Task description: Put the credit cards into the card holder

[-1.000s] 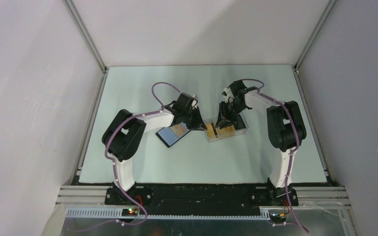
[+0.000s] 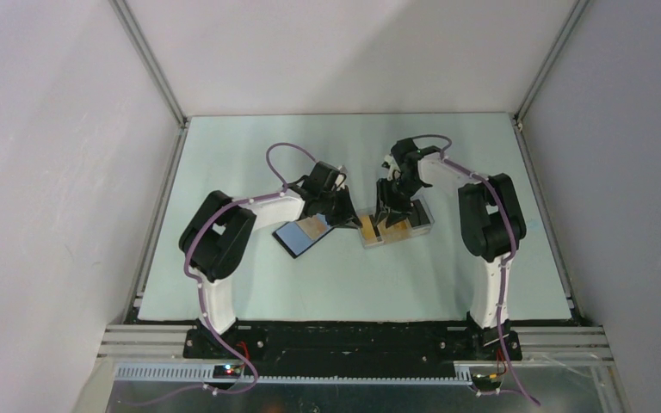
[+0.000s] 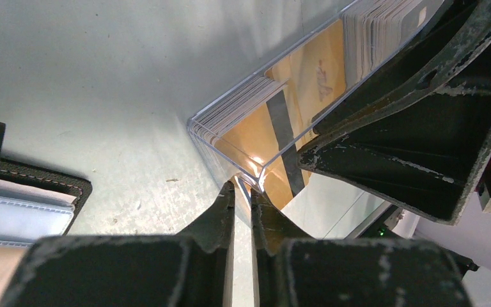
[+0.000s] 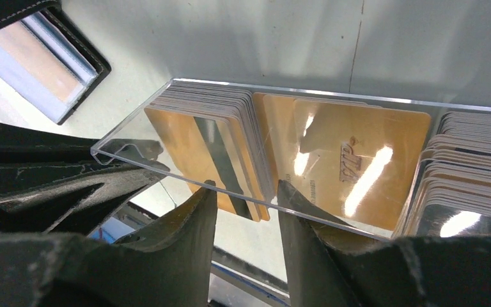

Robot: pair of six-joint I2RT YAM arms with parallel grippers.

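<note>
A clear box of credit cards stands right of the black leather card holder, which lies open with clear sleeves. My left gripper is shut on the box's near corner. Above the box, my right gripper is part open, its fingertips either side of the edge of a stack of gold cards with a dark stripe. Whether the fingers touch the cards, I cannot tell. More gold cards lie flat in the middle of the box.
Another upright stack of cards fills the box's far end. The two grippers are close together over the box. Bare table lies in front of it and behind.
My right gripper has shifted slightly left over the box, towards the striped stack. The left arm, box and card holder have stayed put.
</note>
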